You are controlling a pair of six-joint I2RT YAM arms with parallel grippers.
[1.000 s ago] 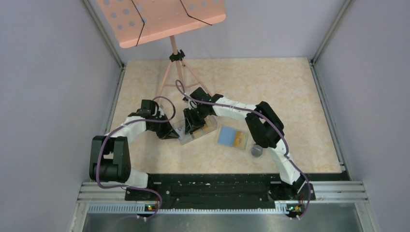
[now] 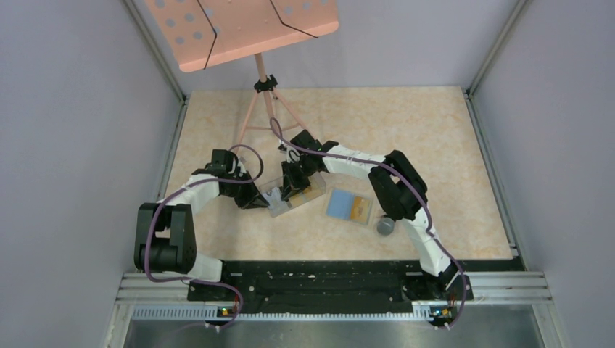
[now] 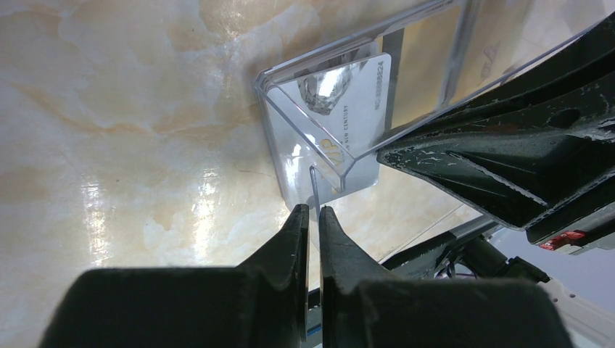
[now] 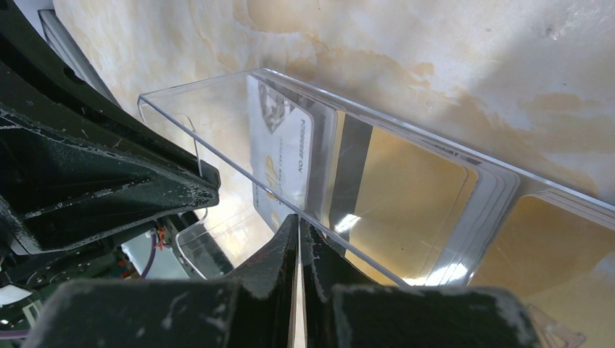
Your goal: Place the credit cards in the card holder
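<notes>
The clear card holder lies on the table between my two arms. In its left-end section a silver card with VIP lettering sits tilted; gold cards occupy the sections further right. My left gripper is shut on the holder's thin clear wall at the left end, as the left fingers in the right wrist view also show. Beside the silver card's lower edge, at the holder's near rim, my right gripper is shut, with nothing visible between its fingers. The rim partly covers the card's bottom.
Right of the holder lies a flat clear case with blue and gold cards, and a grey round object sits near the right arm. A pink tripod stand rises behind. The table's right side is otherwise free.
Over the last second my right gripper has tilted slightly right, its fingertips hardly moving, leaving more of the silver card uncovered. The left arm and the holder look unmoved.
</notes>
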